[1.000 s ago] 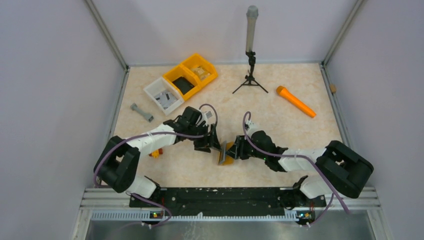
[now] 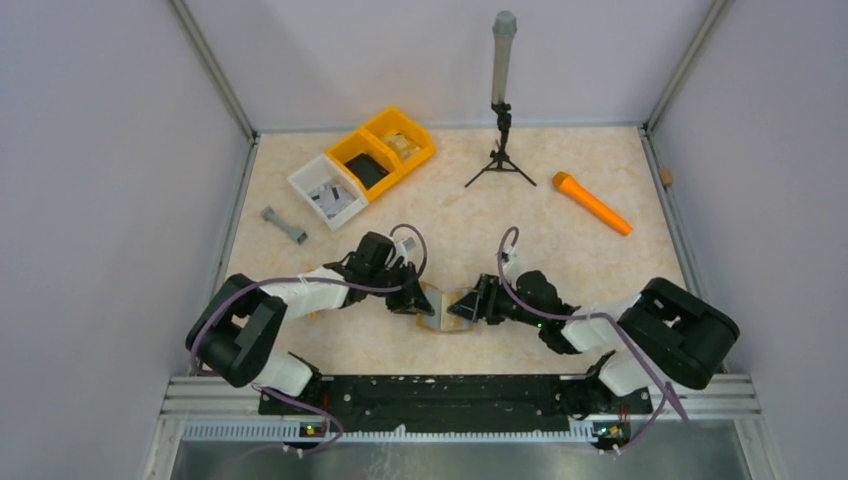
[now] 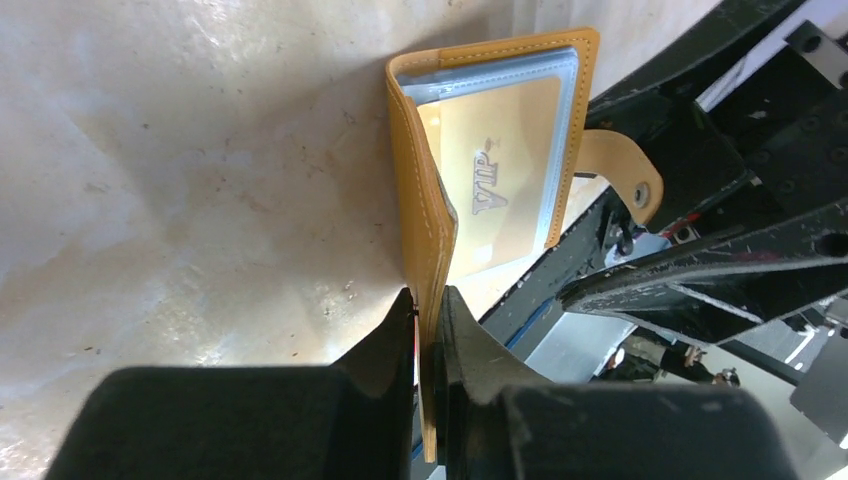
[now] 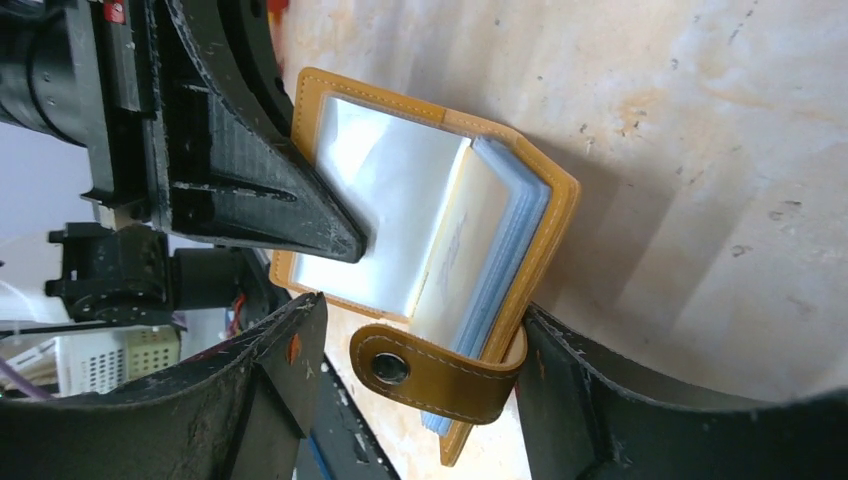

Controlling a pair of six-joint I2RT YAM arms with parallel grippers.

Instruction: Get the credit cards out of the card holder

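Observation:
The tan leather card holder (image 2: 447,311) lies opened out between my grippers near the front middle of the table. My left gripper is shut on one edge of it; in the left wrist view its clear sleeve (image 3: 490,175) shows a cream card marked VIP. My right gripper stands open around the other end, where the snap strap (image 4: 430,372) lies between its fingers. In the right wrist view a white inner panel (image 4: 370,200) and blue-edged sleeves show. The card edges cannot be clearly told apart.
A yellow divided bin (image 2: 420,150) and white bin (image 2: 300,180) stand at back left, with a grey dumbbell-like object (image 2: 285,224) nearby. A black tripod (image 2: 500,158) and orange microphone (image 2: 597,208) are at the back right. The table just behind the grippers is clear.
The holder has opened out wider between the grippers. My left gripper has moved down onto its left edge; my right gripper has shifted slightly to the right.

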